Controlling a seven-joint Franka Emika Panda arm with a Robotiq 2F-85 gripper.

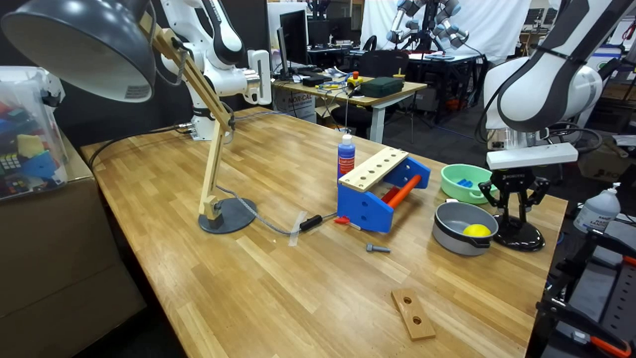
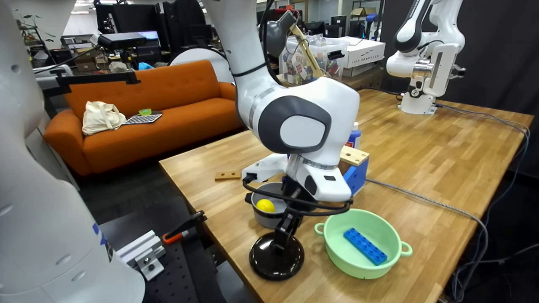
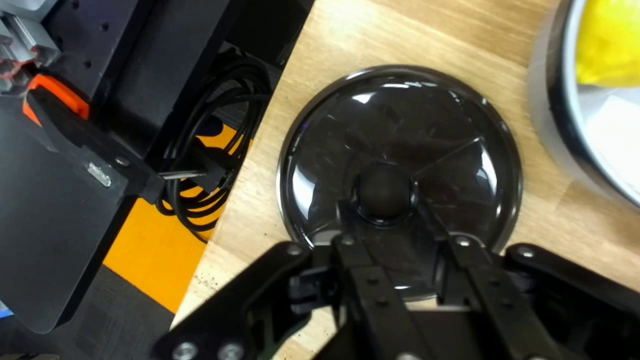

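Observation:
The glossy black lid (image 3: 447,126) lies on the table beside the grey pot (image 1: 451,231). My gripper points down over it, its fingers part way together on either side of the lid's round knob (image 3: 385,191). They look close against the knob, but whether they grip it I cannot tell. In exterior view 2 the arm stands over the lid (image 2: 276,270), and the fingers partly cover its knob. A yellow item (image 1: 477,230) sits inside the pot.
Next to the lid is a green bowl (image 2: 331,247) holding a blue block (image 2: 364,245). The table edge runs close by the lid. A blue rack (image 1: 364,209), a grey bolt (image 1: 378,248) and a wooden piece (image 1: 413,314) stand farther off.

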